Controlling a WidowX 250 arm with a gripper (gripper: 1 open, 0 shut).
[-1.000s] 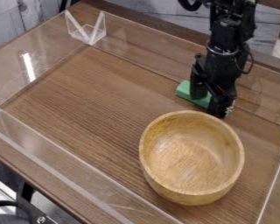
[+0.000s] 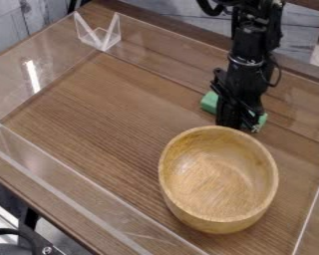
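Note:
My black gripper (image 2: 238, 105) reaches down from the top right over a green object (image 2: 213, 104), hiding much of it; the green shows on both sides of the fingers, which look close together. Whether anything is between them is hidden. In front sits a large tan round bowl (image 2: 218, 179), empty, just below the gripper.
A wooden table (image 2: 96, 120) fills the view, clear on the left and centre. A clear plastic holder (image 2: 99, 32) stands at the back left. Dark cables (image 2: 16, 235) lie at the bottom left corner.
The gripper has shifted slightly at the green object, which stays in about the same spot. The bowl has not moved.

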